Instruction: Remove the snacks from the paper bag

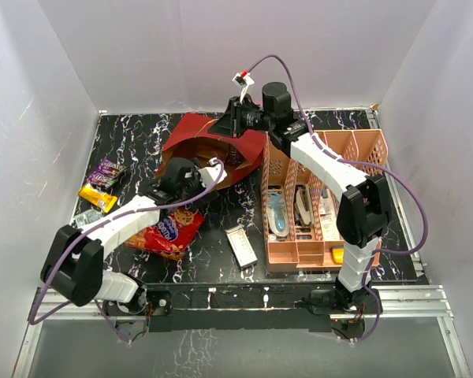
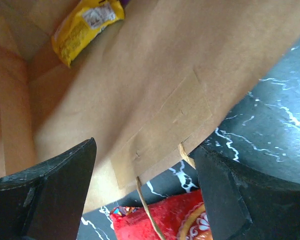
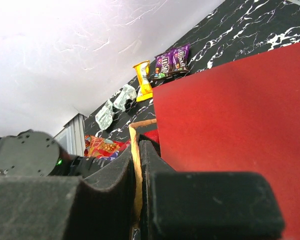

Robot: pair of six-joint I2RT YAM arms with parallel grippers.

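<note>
The red paper bag (image 1: 193, 126) lies with its brown mouth facing the front. My right gripper is shut on its upper handle (image 3: 137, 172), lifting the top side. At the mouth, my left gripper stands part open, its fingers apart with nothing gripped; the bag's lower edge and the twine of the lower handle (image 2: 149, 212) show between them. Deeper inside, a yellow snack packet (image 2: 87, 27) rests on the brown paper, with a sliver of purple beside it. A dark purple packet (image 1: 234, 156) also shows inside from above.
A red cookie bag (image 1: 173, 234) lies in front, partly under my left arm. Purple packets (image 1: 106, 173), a yellow packet (image 1: 98, 197) and silvery packets (image 1: 88, 218) lie at the left. A white box (image 1: 241, 246) and an orange basket (image 1: 299, 256) stand right.
</note>
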